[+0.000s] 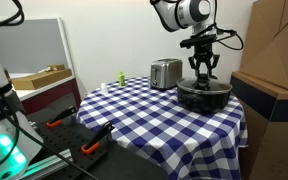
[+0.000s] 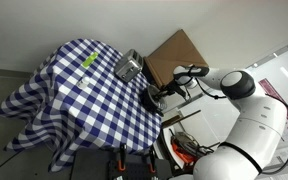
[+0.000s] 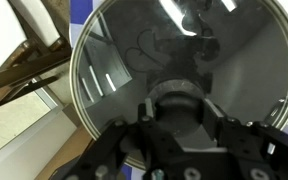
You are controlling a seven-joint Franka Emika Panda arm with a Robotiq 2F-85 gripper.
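Observation:
A dark pot (image 1: 202, 103) with a clear glass lid (image 1: 213, 85) stands at the table's right side. From above, my gripper is shut on the lid's round black knob (image 3: 178, 92). In the wrist view the glass lid (image 3: 124, 55) fills most of the picture, its metal rim curving round. The lid appears to sit on the pot. Exterior view 2 shows the pot (image 2: 147, 98) small and partly hidden by the arm.
A silver toaster (image 1: 167, 73) stands behind and left of the pot. Farther left are a green bottle (image 1: 121, 79) and a small white item (image 1: 104, 87). Cardboard boxes (image 1: 267, 100) rise to the right. The checked tablecloth (image 1: 144, 115) is bare in the middle.

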